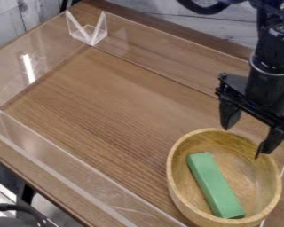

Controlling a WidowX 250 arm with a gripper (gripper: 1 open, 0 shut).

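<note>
My black gripper (pixel 250 126) is over the back part of a round yellow bowl (pixel 183 168), its fingers spread open and pointing down. A green block (pixel 215 186) lies lengthwise in the bowl, forward of the fingers and apart from them. I see nothing between the fingers.
A clear plastic corner piece stands at the back left. The wooden table (pixel 97 115) is clear through the middle and left. A dark cable or part shows at the bottom-left edge, and the wall runs along the back right.
</note>
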